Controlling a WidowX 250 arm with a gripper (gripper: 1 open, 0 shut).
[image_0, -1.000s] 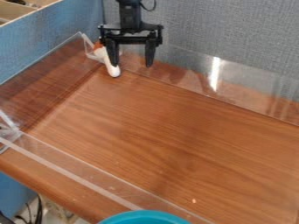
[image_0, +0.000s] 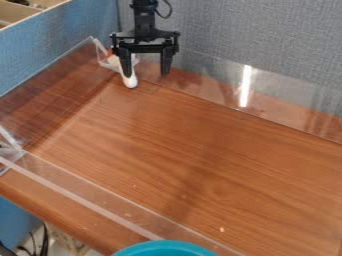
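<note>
My black gripper (image_0: 146, 62) hangs open near the back left corner of the wooden table, its two fingers pointing down. A white, elongated object with a bit of orange at its upper end (image_0: 130, 78) lies by the left finger, partly hidden behind the gripper. I cannot tell whether the finger touches it.
Clear plastic walls edge the table, with the back one (image_0: 281, 105) close behind my gripper. The middle and right of the table are clear. A teal bowl (image_0: 163, 250) sits at the bottom edge of the view. A wooden tray (image_0: 16, 12) is at the top left.
My gripper has shifted very slightly over the last second, staying open in the back left corner. The white object looks unmoved.
</note>
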